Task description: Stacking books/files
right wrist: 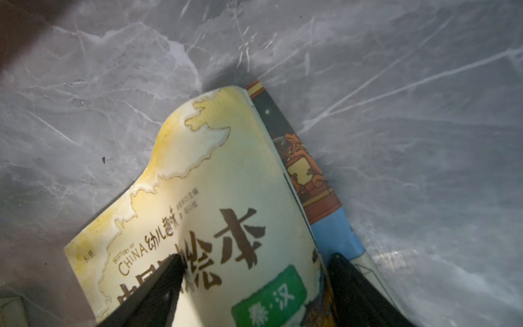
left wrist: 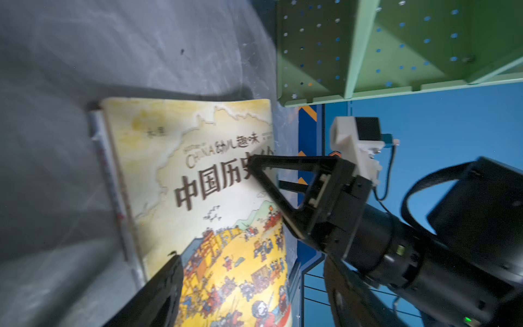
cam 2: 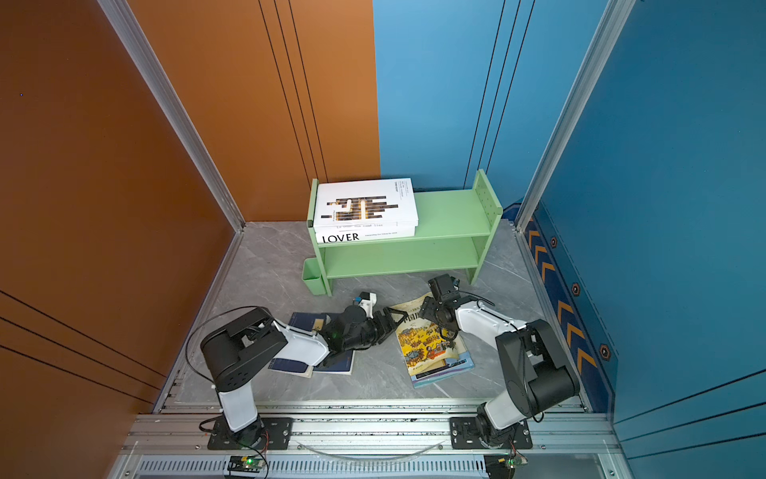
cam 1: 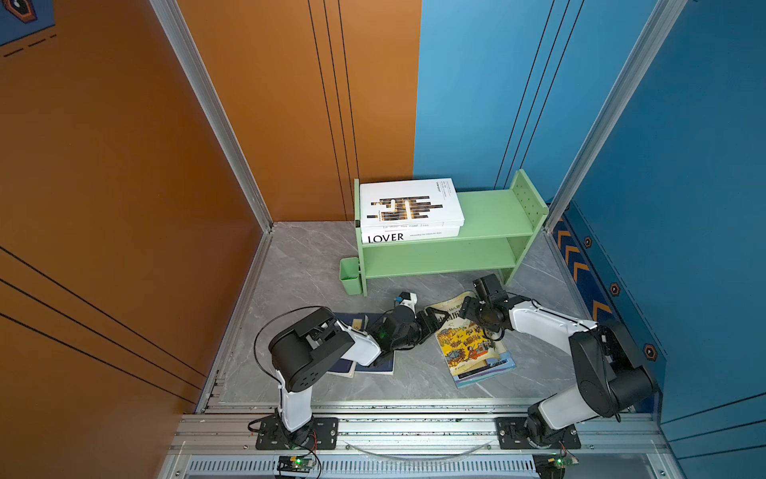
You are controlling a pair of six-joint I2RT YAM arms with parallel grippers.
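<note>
A yellow picture book lies on the floor in front of the shelf, over a blue-edged book showing at its right and front. My left gripper stands at the pile's left edge, fingers apart, with no book visibly held. From the right, my right gripper reaches down onto the yellow cover, its fingers spread. In the right wrist view the cover bulges upward between them; their tips are hidden or blurred. Two dark blue books lie partly under the left arm.
The green shelf stands behind; white books occupy its upper left, with free room at upper right and below. A green bin stands at its left side. Bare floor separates the two book groups.
</note>
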